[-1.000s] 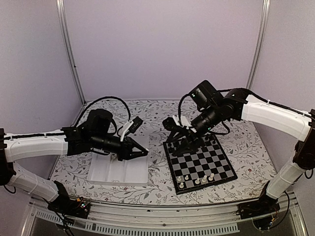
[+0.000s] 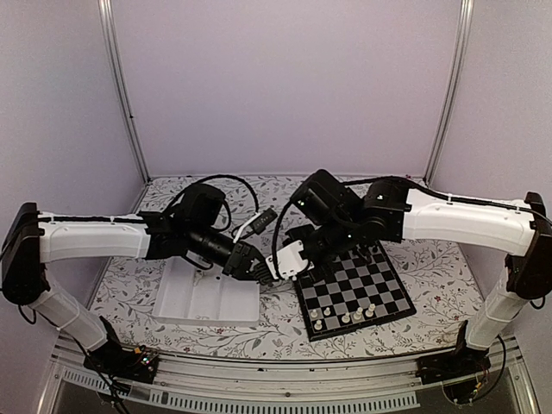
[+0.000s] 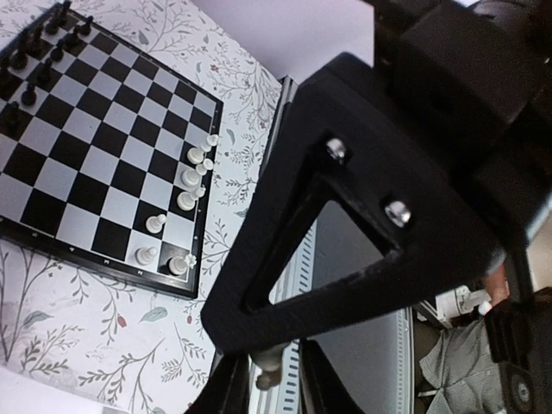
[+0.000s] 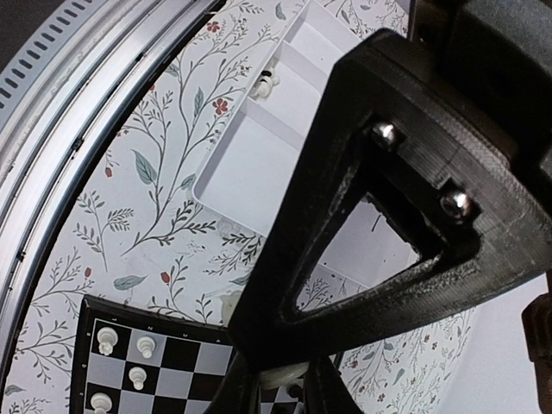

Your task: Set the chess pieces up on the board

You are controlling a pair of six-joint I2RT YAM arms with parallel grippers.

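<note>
In the top view my left gripper and right gripper meet in the air between tray and board. A white piece is between the fingers in the left wrist view; the right wrist view shows a pale piece between my right gripper's fingers. The left finger's opening is hard to see. The chessboard carries several white pieces along one side and several black pieces along the other.
The white compartment tray lies at the left, with small pieces in one compartment. Patterned table surface surrounds board and tray.
</note>
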